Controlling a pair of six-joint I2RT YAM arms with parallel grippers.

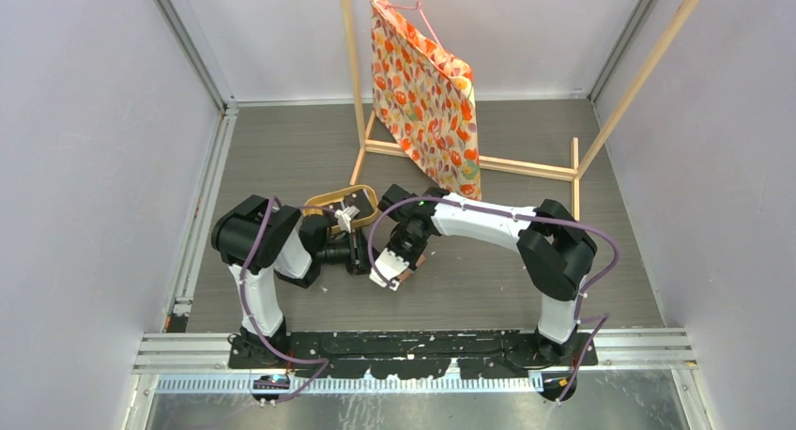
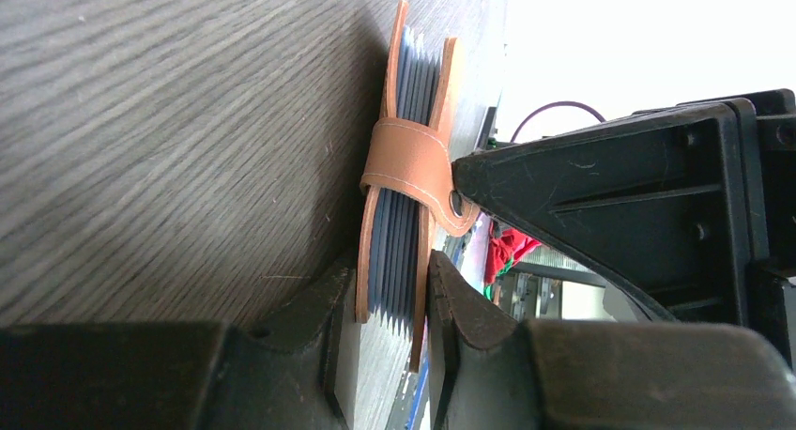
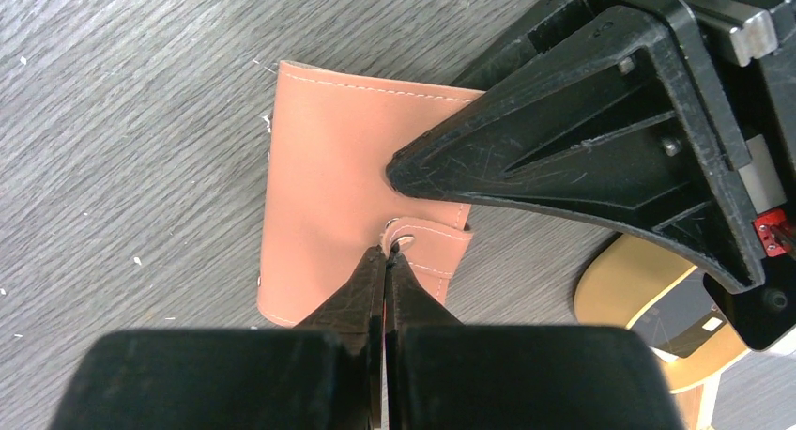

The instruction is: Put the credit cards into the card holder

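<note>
In the left wrist view, my left gripper is shut on the tan leather card holder [image 2: 410,162], which stands on edge with a dark stack of sleeves between its covers and a snap strap across them. The right wrist view shows its pale tan face [image 3: 319,176]; my right gripper is shut at the strap's snap end, though whether it grips the strap is unclear. The top view has both grippers close together at front centre, mostly covering the holder.
A yellow tray [image 1: 364,220] with dark items sits just behind the grippers. A wooden frame [image 1: 526,167] with a hanging patterned cloth [image 1: 422,101] stands at the back. Open floor lies at both sides.
</note>
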